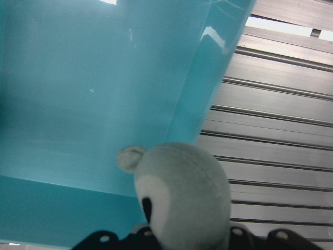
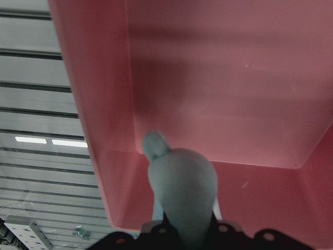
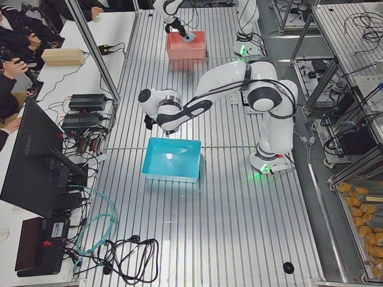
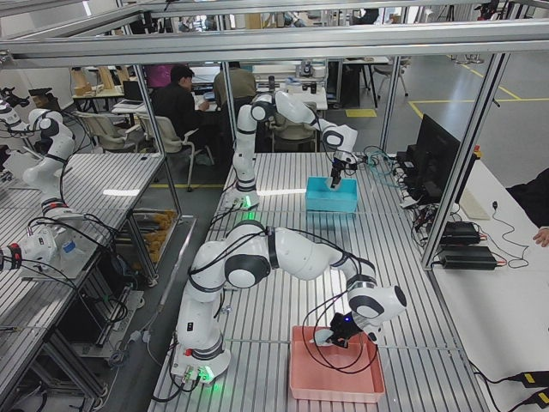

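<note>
My left gripper (image 4: 338, 172) is shut on a grey plush toy (image 1: 184, 192) with a pale face, held above the blue box (image 3: 149, 167); in the left wrist view the toy is over the box's near wall. My right gripper (image 4: 341, 330) is shut on a pale blue-grey plush toy (image 2: 182, 187), hanging in or just over the pink box (image 4: 309, 382). The blue box's floor looks empty in the left wrist view, as does the visible floor of the pink box in the right wrist view.
The slatted metal table (image 3: 197, 233) is mostly clear around both boxes. A monitor (image 3: 36, 161), power units and cables line the side. Metal frame posts and beams (image 4: 274, 47) border the workspace.
</note>
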